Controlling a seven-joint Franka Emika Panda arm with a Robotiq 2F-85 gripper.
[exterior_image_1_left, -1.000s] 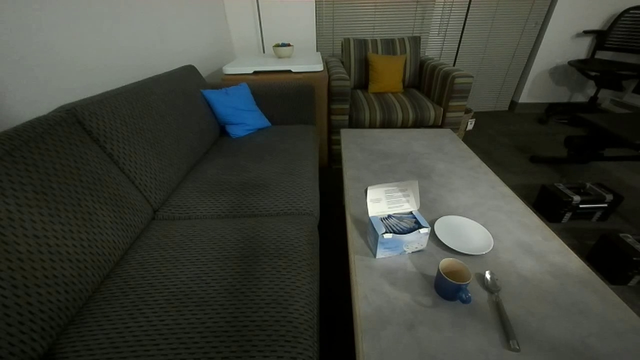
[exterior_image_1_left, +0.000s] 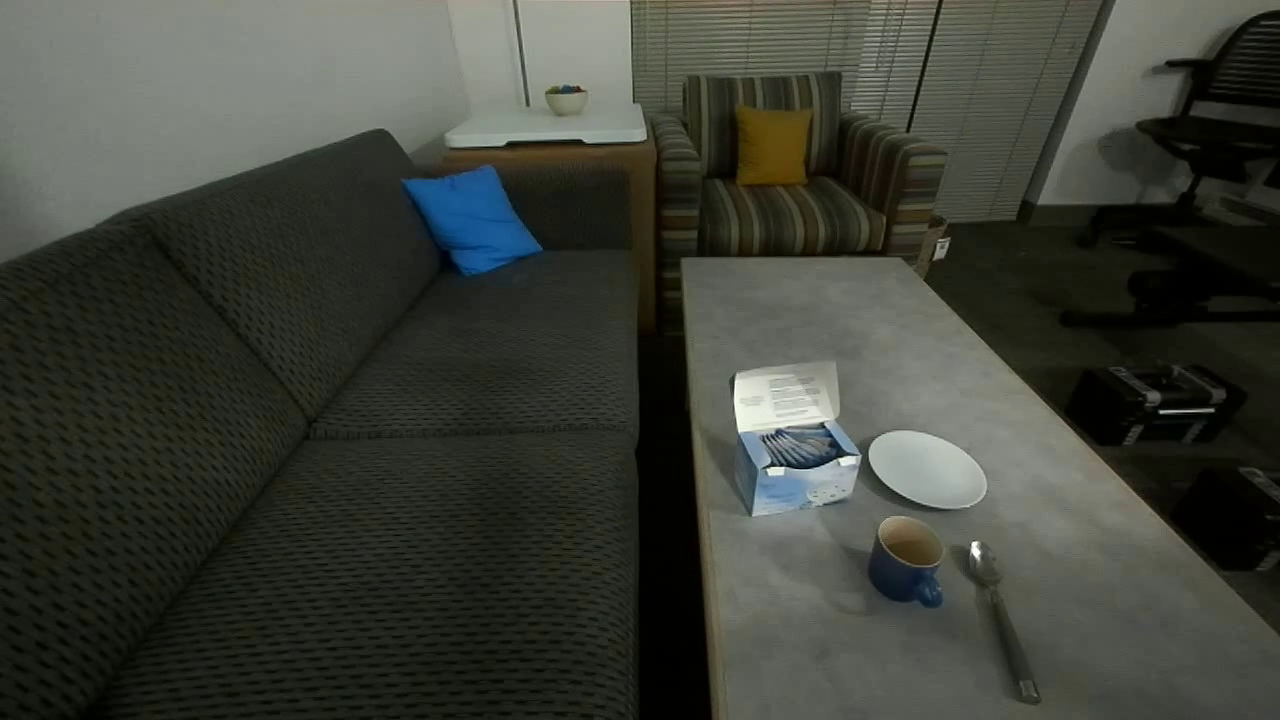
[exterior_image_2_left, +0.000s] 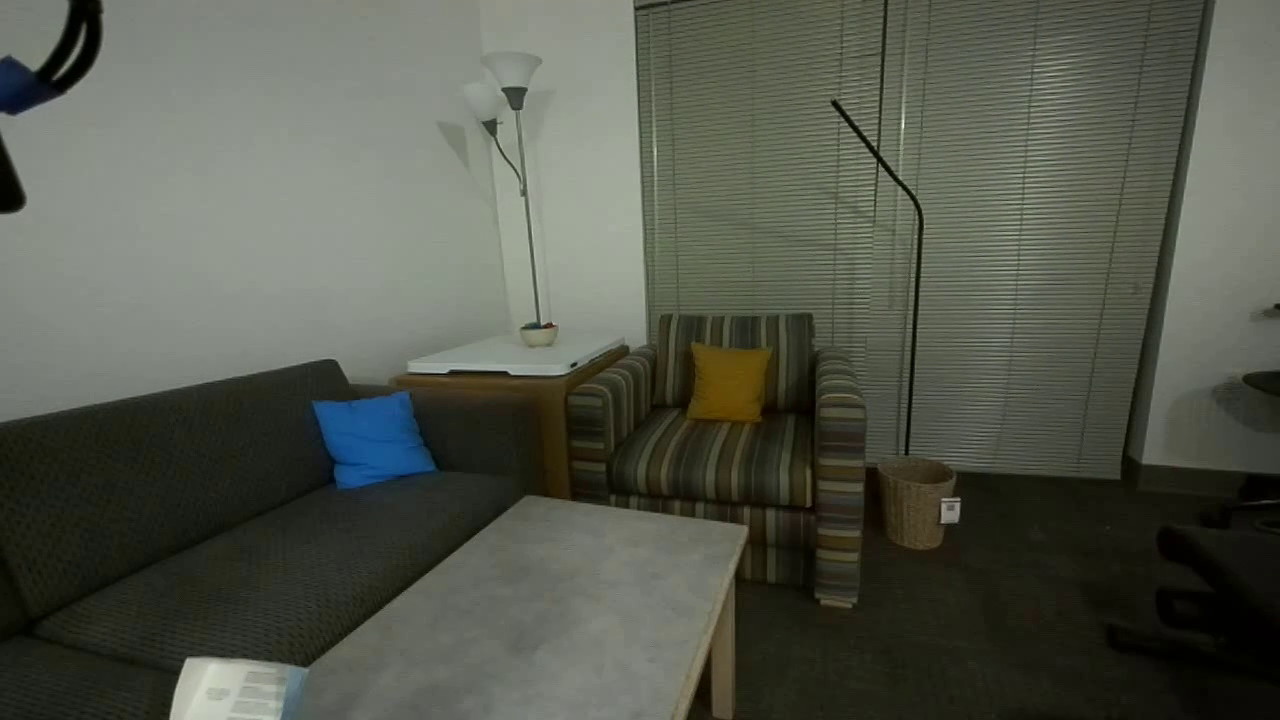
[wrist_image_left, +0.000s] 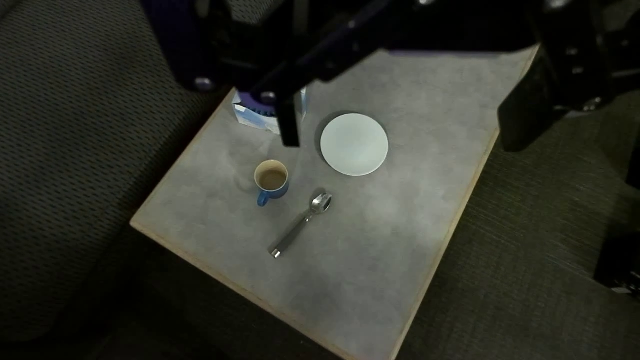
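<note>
High above the coffee table (exterior_image_1_left: 828, 318), my gripper is open, its dark fingers spread wide and nothing between them in the wrist view. Below lie a white plate (wrist_image_left: 354, 144), a blue mug (wrist_image_left: 271, 179) with a pale inside, and a spoon (wrist_image_left: 300, 225) with a grey handle. An open light-blue box (exterior_image_1_left: 798, 474) of packets stands left of the plate; in the wrist view the gripper partly covers it. The mug (exterior_image_1_left: 906, 560) is upright, apart from the spoon (exterior_image_1_left: 1003, 618). Exterior view 1 does not include the gripper.
A dark sofa (exterior_image_1_left: 480, 540) with a blue pillow (exterior_image_1_left: 475, 221) runs along the table's left side. A striped armchair (exterior_image_2_left: 732, 462) stands beyond its far end. The far half of the tabletop is bare. Black cases (exterior_image_1_left: 1155, 404) sit on the floor to the right.
</note>
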